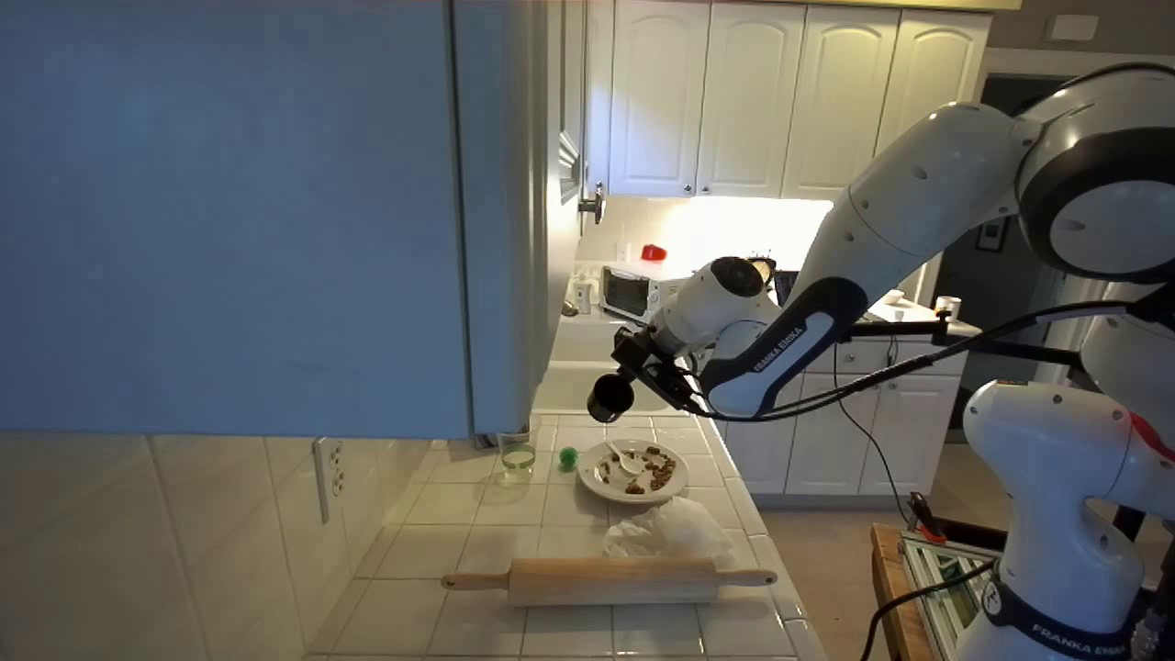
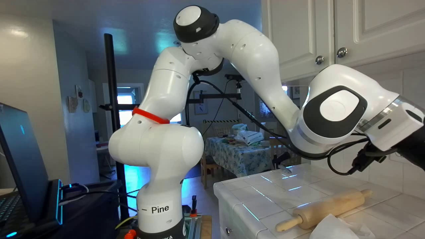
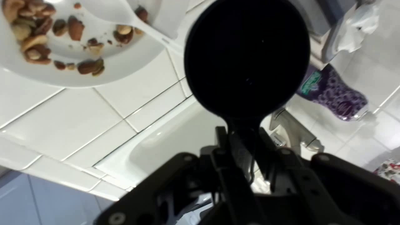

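A black round cup (image 3: 247, 56) with a short handle fills the upper middle of the wrist view, its dark inside facing the camera. My gripper is shut on the cup's handle. In the first exterior view the cup (image 1: 610, 397) hangs in the air above the counter, behind and above the white plate (image 1: 596, 486). Nuts (image 1: 662, 476) and a white spoon (image 1: 625, 458) lie on that plate. The cup's inside is too dark to tell what, if anything, is in it. The second exterior view cuts off the gripper at its right edge.
A rolling pin (image 1: 614, 582) and a crumpled white bag (image 1: 683, 529) lie in front of the plate. A clear glass (image 1: 517, 457) and a green ball-like object (image 1: 568, 457) stand to its left. Behind lies the sink (image 3: 176, 140), with a purple bottle (image 3: 333, 92) beyond. An upper cabinet (image 1: 507, 220) hangs at left.
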